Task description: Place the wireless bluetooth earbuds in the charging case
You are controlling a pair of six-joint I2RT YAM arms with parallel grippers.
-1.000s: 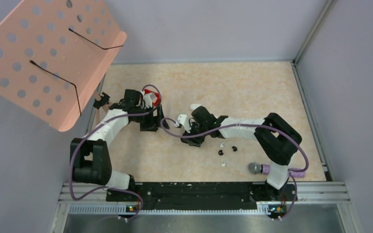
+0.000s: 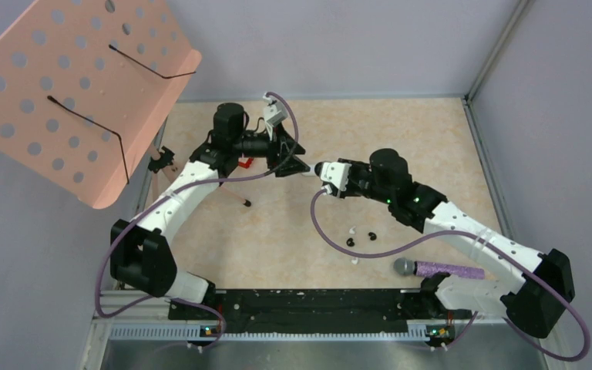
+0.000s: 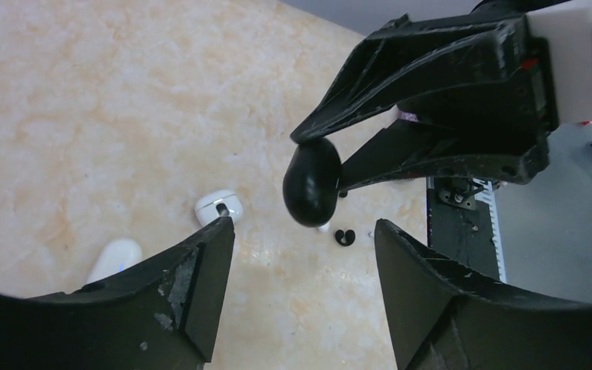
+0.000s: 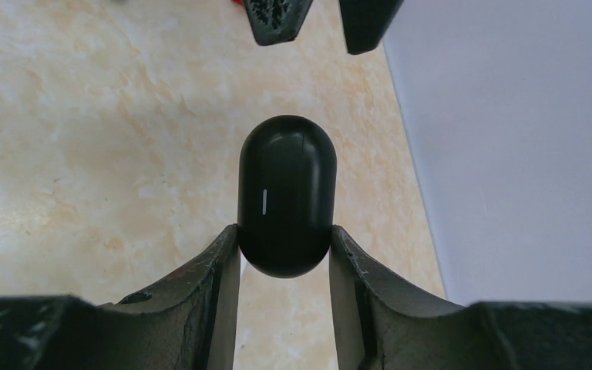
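Note:
A glossy black oval charging case is pinched in the fingertips of my right gripper (image 2: 320, 171), raised near the middle of the top view; in the left wrist view it is the black oval (image 3: 310, 185). My left gripper faces it from the left with fingers apart, empty between them. Small black earbuds (image 2: 372, 237) and white ones (image 2: 352, 230) lie on the table right of centre. A white case (image 3: 217, 206) and another white item (image 3: 114, 258) rest on the table in the left wrist view.
A purple microphone (image 2: 447, 270) lies at the front right. A red item (image 2: 245, 163) is partly hidden by the left arm. A pink perforated panel (image 2: 77, 100) stands at the upper left. The back of the tabletop (image 2: 370, 123) is clear.
Both arms have risen and moved back; the right gripper came up and right with the black case, and my left gripper moved right toward it.

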